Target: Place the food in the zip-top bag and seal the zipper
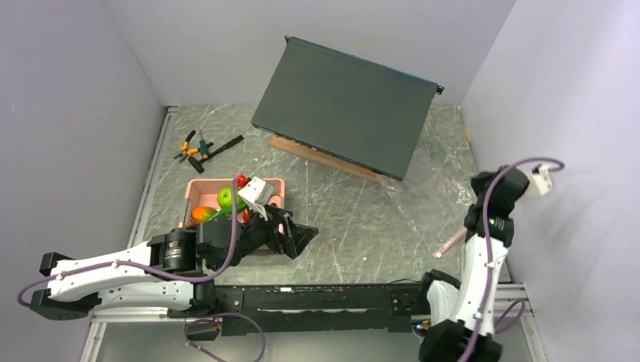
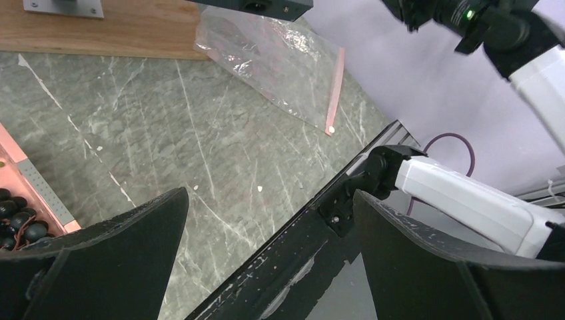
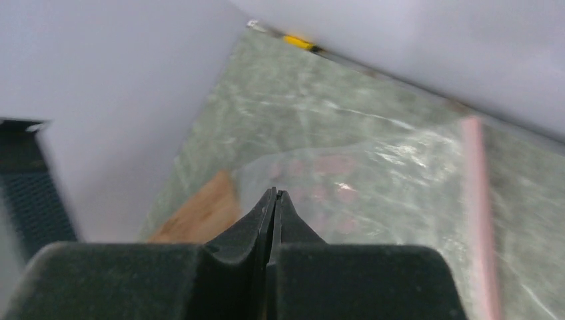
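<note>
The clear zip bag (image 1: 432, 185) lies flat at the right of the table, its pink zipper strip (image 2: 336, 93) toward the front right. A pink basket (image 1: 198, 185) at left holds a green apple (image 1: 225, 197), an orange fruit (image 1: 202, 214), a long green pepper (image 1: 227, 213) and, in the left wrist view, dark grapes (image 2: 22, 220). My left gripper stands open and empty beside the basket, partly covering it in the top view. Raised near the right wall, my right gripper is shut with nothing between its fingertips; the bag lies beyond them.
A large dark panel (image 1: 347, 105) overhangs the back of the table, with a wooden board (image 1: 324, 157) below it, near the bag's far end. Pliers and a hammer (image 1: 219, 151) lie at back left. The table's middle is bare.
</note>
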